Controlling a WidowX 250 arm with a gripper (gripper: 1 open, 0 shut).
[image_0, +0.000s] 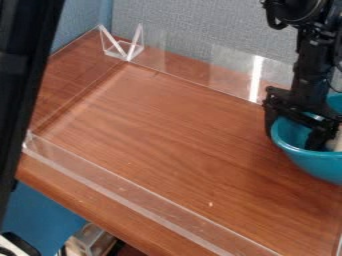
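Note:
At the right edge a teal bowl (305, 163) rests on the wooden table. My black gripper (301, 122) reaches down from the top right into the bowl, its lower part over the bowl's left and middle. A pale object (334, 142) shows inside the bowl beside it, mostly cut off by the frame edge. The fingertips are dark and partly hidden in the bowl, so their state is hard to see.
The wooden table (160, 160) is clear across its middle and left. Clear plastic walls line its back and front edges, with a white bracket (120, 45) at the back left corner. A dark post fills the left edge.

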